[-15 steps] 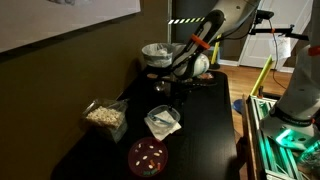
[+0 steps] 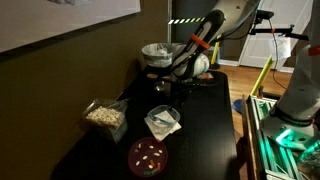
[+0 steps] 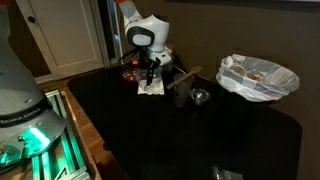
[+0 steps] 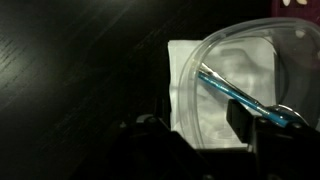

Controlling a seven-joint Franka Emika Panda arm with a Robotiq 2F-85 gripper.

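A clear plastic container [image 2: 160, 118] rests on a white cloth or napkin [image 2: 172, 129] on the black table. Inside it, the wrist view shows a metal utensil with a blue handle [image 4: 235, 93] lying at a slant. My gripper stands open near the container, its dark fingers spread at the bottom of the wrist view. The near rim of the container [image 4: 186, 105] appears between them there; whether either finger touches it, I cannot tell. In exterior view 2 the arm hides much of the container, while the white napkin [image 3: 151, 88] shows below the gripper.
A dark red plate [image 2: 148, 157] with small pieces lies beside the container. Along the wall stands a clear box of light pieces [image 2: 105, 118]. A white-lined basket [image 3: 258, 78], a metal cup [image 3: 199, 96] and a dark holder with a wooden utensil [image 3: 182, 92] occupy the other end.
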